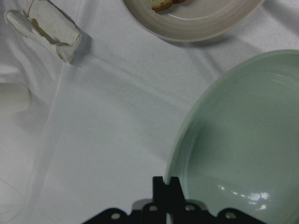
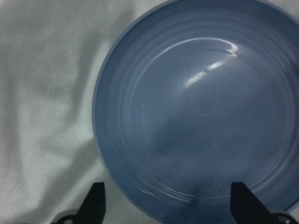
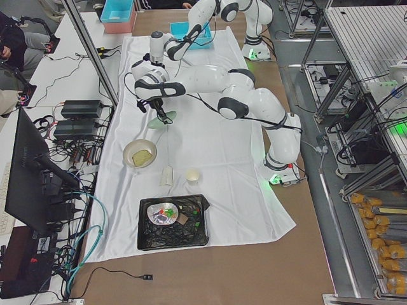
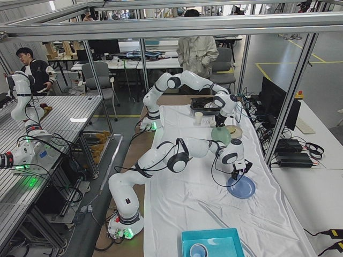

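Observation:
My left gripper is shut on the rim of a pale green plate (image 1: 238, 130), held over the white cloth toward the far part of the table in the camera left view. My right gripper stands open above a blue plate (image 2: 196, 112), its fingers either side of the near rim. A beige plate (image 3: 132, 159) with yellowish food, a crumpled white wrapper (image 1: 46, 30) and a white cup (image 3: 192, 175) lie near the green plate.
A black tray (image 3: 172, 235) with a foil dish stands at one end of the cloth, a turquoise bin (image 4: 214, 234) at the other. A monitor and cables line one side. The middle of the cloth beside the arms is largely clear.

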